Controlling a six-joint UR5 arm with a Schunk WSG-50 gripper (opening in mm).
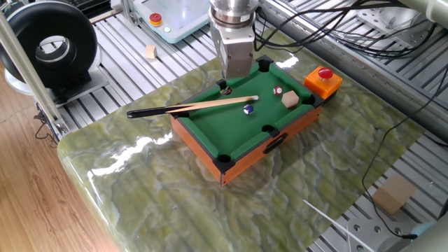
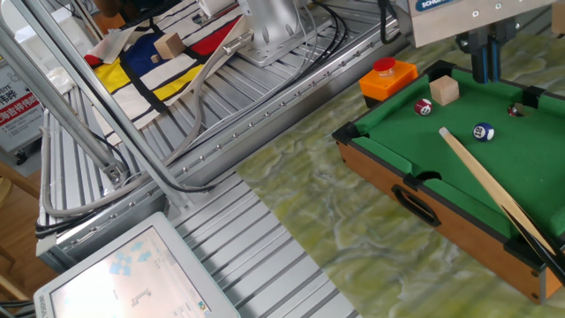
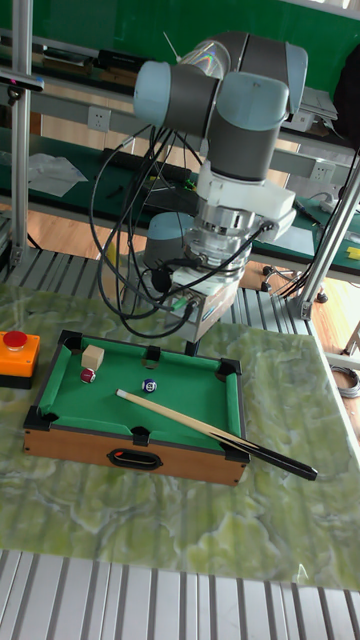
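A small pool table (image 1: 222,129) with green felt and wooden sides stands on the marbled surface. My gripper (image 2: 485,79) hangs over its far long side, dark fingers pointing down and close together; whether they are apart cannot be told. In exterior view 1 the gripper body hides the fingers. A cue (image 1: 203,105) lies across the near rail, its pale tip on the felt beside a blue-striped ball (image 1: 248,109). A red-striped ball (image 1: 278,90) rests near a wooden cube (image 1: 290,99) at one end. Another dark-red ball (image 2: 515,110) sits by the far side pocket.
An orange box with a red button (image 1: 323,82) stands just off the cube end of the pool table. Cables (image 3: 107,256) loop beside the arm. The marbled tabletop (image 1: 280,210) is clear in front of the pool table.
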